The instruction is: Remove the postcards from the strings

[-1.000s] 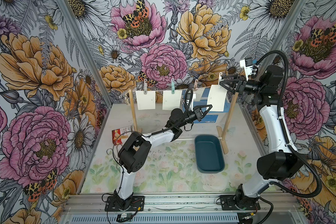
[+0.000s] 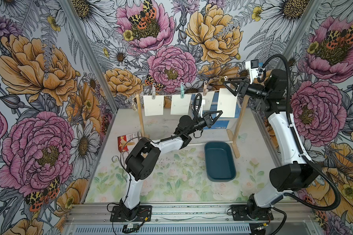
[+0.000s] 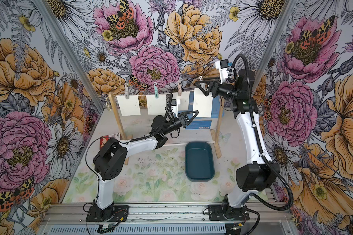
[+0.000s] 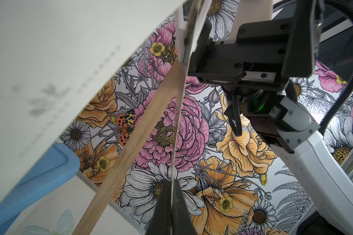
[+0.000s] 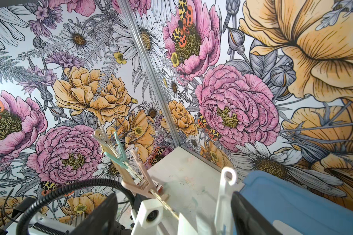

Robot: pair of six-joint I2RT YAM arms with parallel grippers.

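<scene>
Several white postcards hang in a row on a string; the rightmost postcard (image 2: pixel 227 105) shows edge-on in the left wrist view. At its lower left edge my left gripper (image 2: pixel 221 112) is shut, and the thin card (image 4: pixel 177 121) runs down between its fingertips. Up at the string, my right gripper (image 2: pixel 230 87) stands open, its fingers (image 5: pixel 245 213) spread around a white clothespin (image 5: pixel 223 199) that sits close to the right-hand finger. Whether a finger touches the pin I cannot tell. Another postcard (image 4: pixel 58 70) fills the left wrist view's upper left.
Grey, green (image 2: pixel 182 90) and pink (image 2: pixel 205 88) clothespins sit along the string between wooden posts (image 2: pixel 240 119). An empty dark teal tray (image 2: pixel 206 164) stands on the table below. Behind the cards is a blue box (image 2: pixel 219 124); a red-and-white box (image 2: pixel 123 143) lies at left.
My right gripper has moved left along the string and its fingers have spread. The white clothespin and the card's top have shifted slightly left. My left gripper has stayed at the card's edge.
</scene>
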